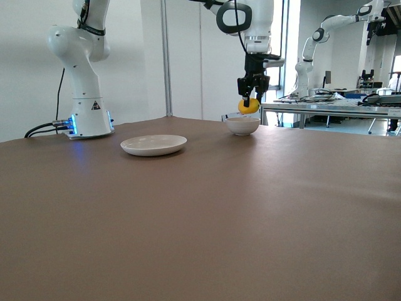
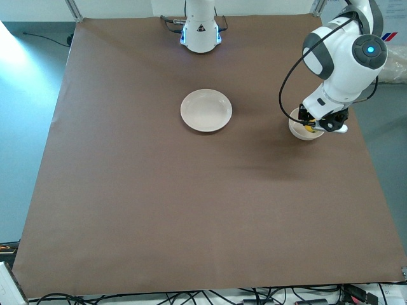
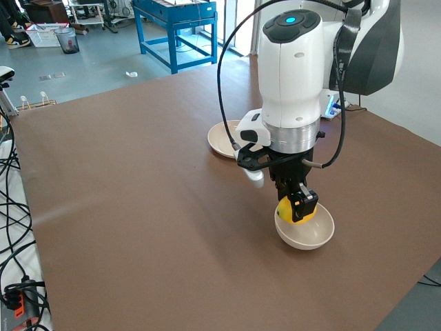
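A yellow round object (image 1: 250, 108) is held in my black gripper (image 3: 297, 207), which is shut on it, just over a white bowl (image 3: 305, 236). In the top view the yellow object sits above the bowl (image 1: 242, 127) at the back of the table; in the left view the gripper mostly hides it. A white plate (image 2: 206, 110) lies apart from the bowl, toward the middle back of the table.
My white base (image 2: 200, 32) with cables stands at the back edge. The brown tabletop (image 2: 197, 203) is mostly clear in front. The bowl is near the table's side edge, and cables run along the front edge.
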